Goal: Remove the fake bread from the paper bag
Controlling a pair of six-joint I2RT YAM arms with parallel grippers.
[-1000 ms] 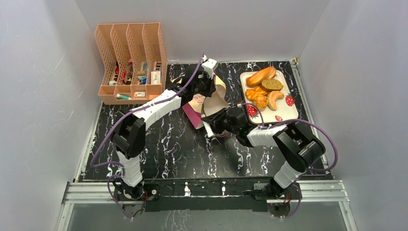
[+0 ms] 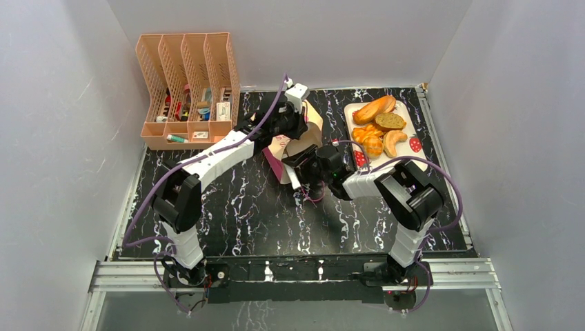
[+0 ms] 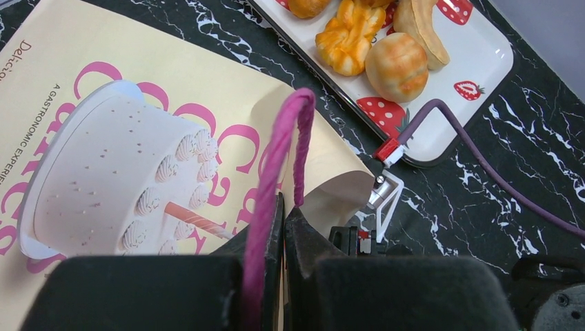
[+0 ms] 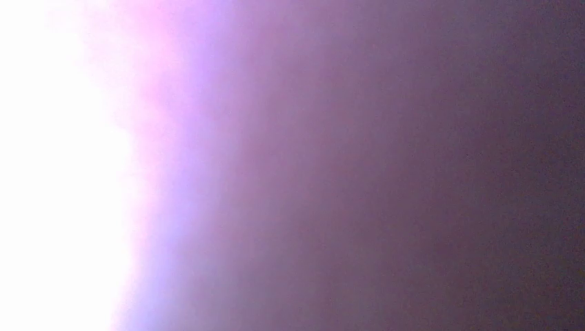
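Note:
The cream and pink paper bag (image 2: 276,172) lies at the table's middle, its printed cake side (image 3: 103,179) facing my left wrist camera. My left gripper (image 2: 301,128) is shut at the bag's upper edge, with pink rope handle and paper at its fingertips. My right gripper (image 2: 293,160) reaches into the bag's mouth; its fingers are hidden, and the right wrist view shows only blurred glare and pinkish dimness. The bag's contents are not visible.
A strawberry-print tray (image 2: 414,157) at the right holds several breads, including a round bun (image 3: 396,67). A pink divided organiser (image 2: 159,138) with small items stands at the back left. The front of the table is bare.
My right arm has moved leftward, pushing slightly further into the bag. My left arm has shifted only slightly, and the bag's opening has deformed a little.

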